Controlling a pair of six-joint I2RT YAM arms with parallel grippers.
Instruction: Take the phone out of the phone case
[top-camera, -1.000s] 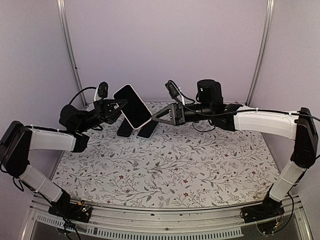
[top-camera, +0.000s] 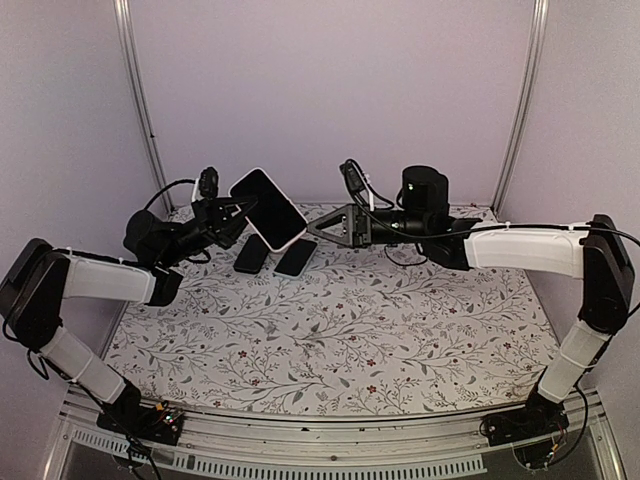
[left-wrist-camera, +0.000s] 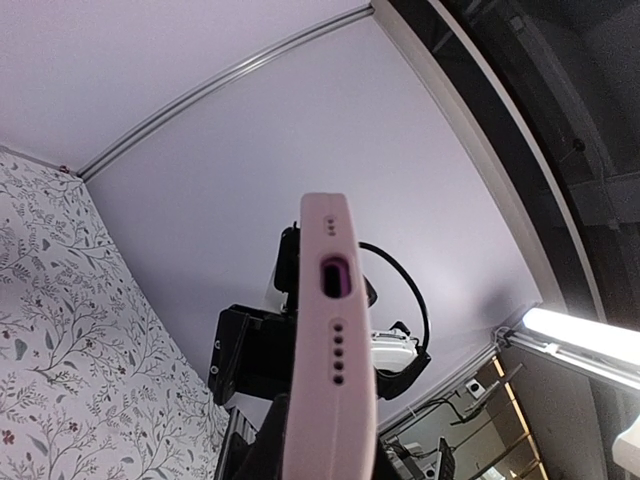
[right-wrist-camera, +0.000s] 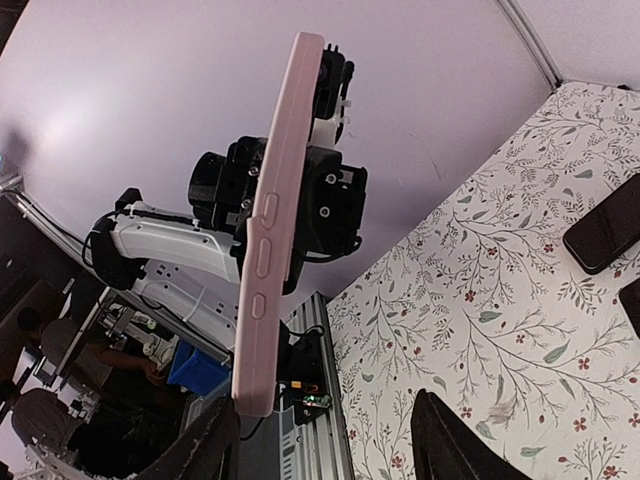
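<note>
A phone in a pale pink case (top-camera: 268, 210) is held up and tilted by my left gripper (top-camera: 240, 210), which is shut on its upper-left part. The left wrist view shows the case's end edge (left-wrist-camera: 330, 400) with port opening and holes; in the right wrist view its side with buttons (right-wrist-camera: 270, 230) stands upright. My right gripper (top-camera: 325, 225) is part open just right of the phone's lower corner, its fingertips near the case's edge. In the right wrist view the lower end of the pink case shows between those fingers.
Two dark flat phone-like objects (top-camera: 251, 257) (top-camera: 295, 260) lie on the floral mat behind and below the held phone. The front and right of the mat (top-camera: 340, 350) are clear.
Both arms have shifted slightly downward in the top view, with the phone staying in my left gripper and my right gripper staying beside its lower corner.
</note>
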